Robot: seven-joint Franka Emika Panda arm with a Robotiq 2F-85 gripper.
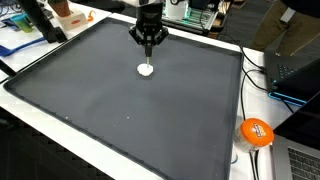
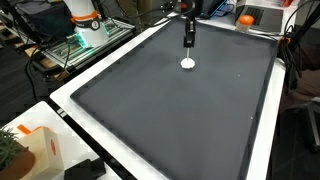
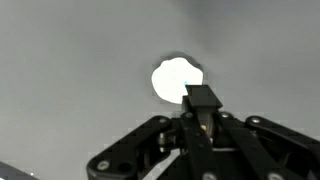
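A small white round piece [image 1: 145, 70] lies on the dark grey board [image 1: 100, 85], toward its far side. My gripper [image 1: 149, 47] is just above it, shut on a thin, light stick [image 1: 149, 59] that points down. From the second exterior side, the stick [image 2: 187, 53] reaches down to the white piece [image 2: 187, 65] or very close to it; contact cannot be told. In the wrist view the white piece [image 3: 176, 78] shows past the fingers [image 3: 203, 97], which cover its lower right edge. A faint teal tip is hardly visible there.
An orange-topped container [image 1: 254, 133] stands at the board's right edge, beside laptops and cables. Jars and other clutter [image 1: 65, 15] line the far left. Most of the board is bare.
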